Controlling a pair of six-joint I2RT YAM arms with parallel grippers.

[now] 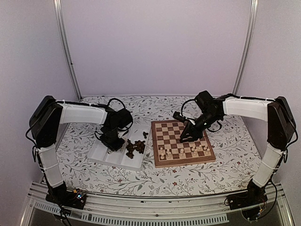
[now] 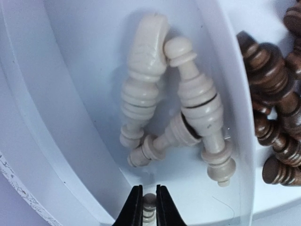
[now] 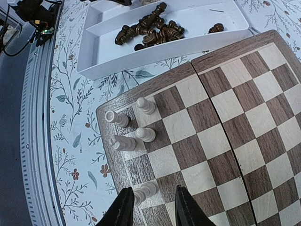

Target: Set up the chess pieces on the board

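Note:
My left gripper is shut on a white chess piece (image 2: 149,210) inside the tray's left section; only the piece's round top and upper rings show. Beyond it lie several more white pieces, among them a carved one (image 2: 148,44) and a long ringed one (image 2: 201,101). On the chessboard (image 1: 167,134), several white pieces stand along the near side, including a rook (image 3: 116,118), a knight (image 3: 122,142) and two pawns, one the corner pawn (image 3: 146,105). Over the board hangs my right gripper, its fingers apart and empty.
The white tray (image 1: 101,159) sits left of the board with a narrow strip of tablecloth between. Its right section holds a heap of dark pieces (image 1: 134,148) and a small dark piece (image 3: 216,28) apart from them. The board's middle squares are bare.

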